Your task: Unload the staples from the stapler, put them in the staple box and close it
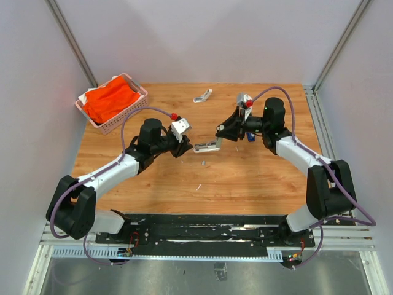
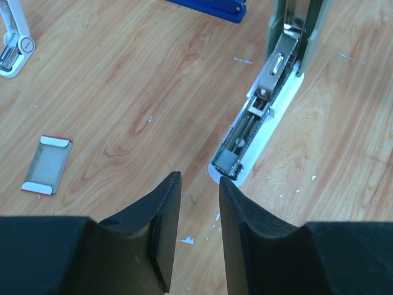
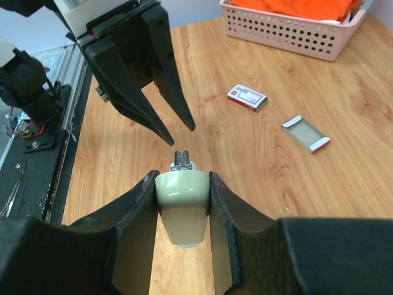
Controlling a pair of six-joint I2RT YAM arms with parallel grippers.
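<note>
The opened stapler point(image 1: 204, 147) is held up above the middle of the table, its metal magazine point(image 2: 249, 126) exposed and its pale green upper part point(image 3: 183, 190) raised at the right end. My right gripper point(image 1: 221, 131) is shut on that green part. My left gripper hangs just off the magazine's free end, its black fingers part open in the right wrist view, with nothing visible between them. Whether staples remain in the magazine I cannot tell.
A blue stapler point(image 2: 209, 7) and a white stapler point(image 1: 202, 96) lie farther back. An empty staple tray point(image 3: 305, 134) and a staple box point(image 3: 247, 97) rest nearby. A pink basket point(image 1: 111, 125) with orange cloth stands back left. The front is mostly clear.
</note>
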